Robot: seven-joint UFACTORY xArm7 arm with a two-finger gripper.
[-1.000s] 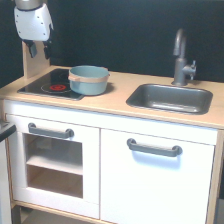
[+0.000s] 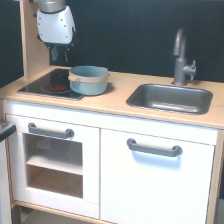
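Observation:
A blue-grey pot [image 2: 89, 84] with a tan handle stands upright on the counter, at the right edge of the black stove [image 2: 42, 85]. Its inside cannot be made out clearly. Above the stove, up and to the left of the pot, hangs my gripper [image 2: 60, 55], dark under the white arm [image 2: 56, 22]. It looks apart from the pot. The fingers are too small and dark against the wall to show how they stand, and no object is visible at them.
A red-ringed burner [image 2: 57, 87] shows on the stove. To the right are a steel sink [image 2: 170, 97] and a tall grey faucet [image 2: 181, 60]. Bare counter [image 2: 122, 84] lies between pot and sink. Below are an open-fronted oven [image 2: 54, 165] and a white cabinet door [image 2: 152, 180].
My gripper and arm have moved to the right, from the counter's left end to above the stove near the pot. The pot has not moved.

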